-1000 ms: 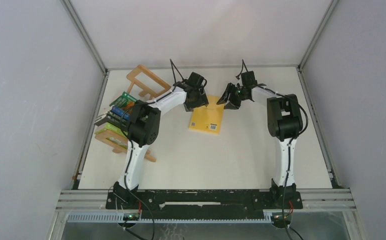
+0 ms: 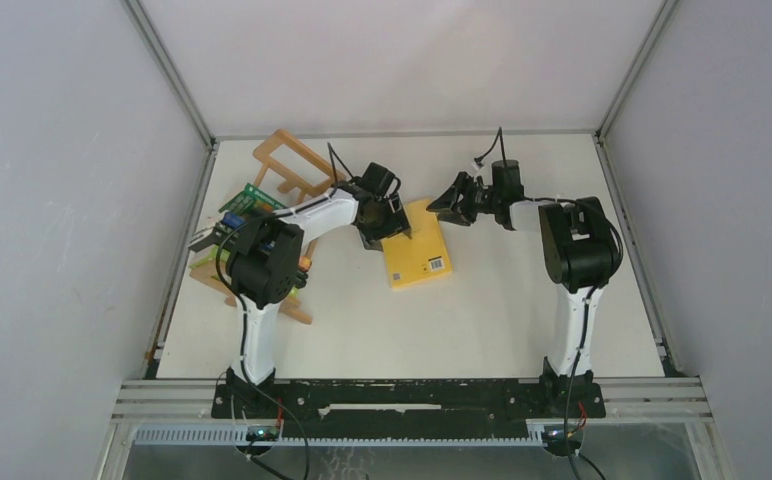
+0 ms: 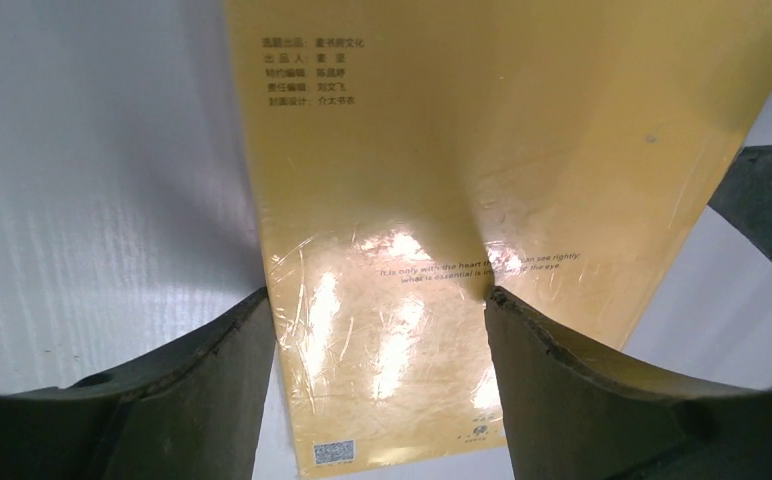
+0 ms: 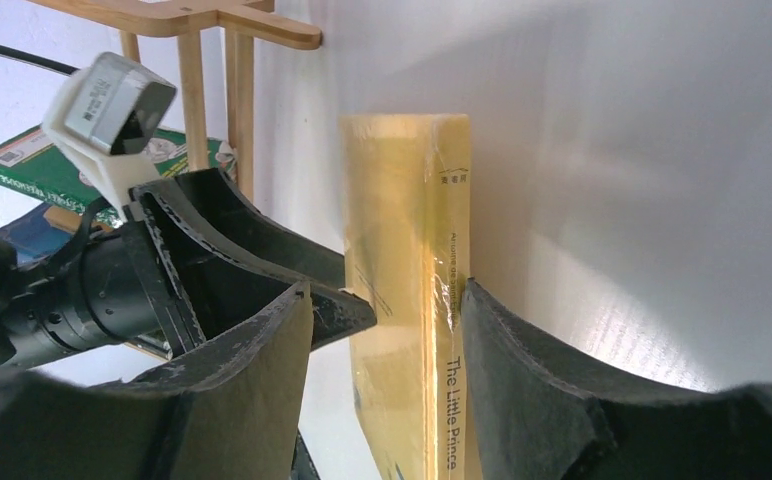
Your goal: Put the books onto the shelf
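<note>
A yellow book (image 2: pixel 418 257) lies mid-table, back cover up. My left gripper (image 2: pixel 396 232) is at its left side. In the left wrist view one fingertip stands by the edge of the book (image 3: pixel 392 200) and the other is over the cover, the fingers apart. At the book's far right is my right gripper (image 2: pixel 446 212). In the right wrist view its right finger (image 4: pixel 502 370) is against the spine of the book (image 4: pixel 450 300). Its other finger stands apart, on the cover side. Whether either fingertip presses on the book is unclear.
On the left stands a wooden rack (image 2: pixel 297 165), with a green book (image 2: pixel 252 198) and several others in it, partly hidden by my left arm. Bare white table (image 2: pixel 422 345) lies in front of the yellow book and to its right.
The yellow book has shifted toward the front and turned slightly, its near end swinging right. Both grippers have come forward, the left one also slightly leftward.
</note>
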